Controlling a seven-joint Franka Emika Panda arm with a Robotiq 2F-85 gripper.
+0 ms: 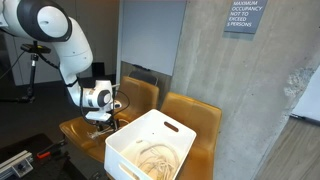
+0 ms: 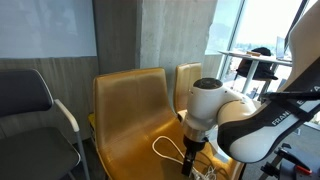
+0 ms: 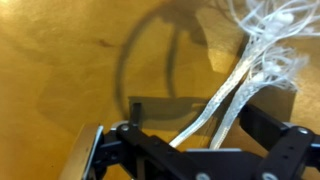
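My gripper stands open just above a tan seat, its dark fingers spread to either side of a white rope. In the wrist view, two strands of the rope (image 3: 238,82) run slantwise through the gap, with loose, frayed fibres at the upper right. Exterior view 2 has the arm low over the seat, with a thin loop of the rope (image 2: 165,146) to its left. Much of the rope is hidden behind the hand in exterior view 1.
A white box (image 1: 126,166) with a coil of pale rope (image 1: 158,160) inside stands right of the arm. Tan chairs (image 1: 193,115) are behind it. A dark chair (image 2: 35,125) is at the left in exterior view 2.
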